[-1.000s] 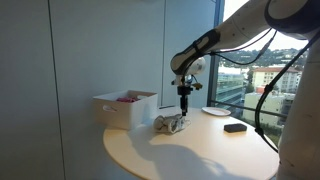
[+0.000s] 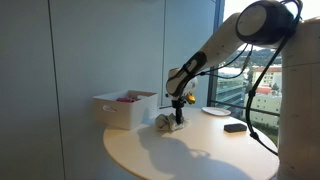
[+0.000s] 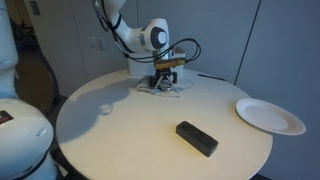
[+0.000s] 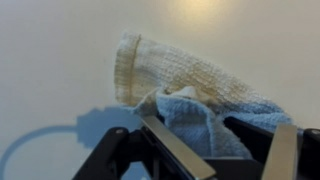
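A crumpled light cloth (image 2: 165, 124) lies on the round white table, in front of the box. In the wrist view the cloth (image 4: 185, 75) looks pale with a bluish part and a tan-edged end. My gripper (image 2: 178, 113) is down at the cloth and points at the table. Its fingers stand apart in the wrist view, where the gripper has a bunched fold of cloth in the gap. From the other side, the gripper (image 3: 162, 80) covers part of the cloth (image 3: 152, 88). Whether both fingers touch the fold cannot be seen.
A white box (image 2: 122, 113) with something reddish inside stands left of the cloth. A black oblong object (image 3: 196, 138) and a white plate (image 3: 270, 115) are on the table, away from the gripper. Between them and the cloth the tabletop (image 3: 120, 130) is clear.
Over the last second the gripper has come left and down onto the cloth. The cloth, now partly hidden by it, looks a little more bunched. The box, plate and black object stay put.
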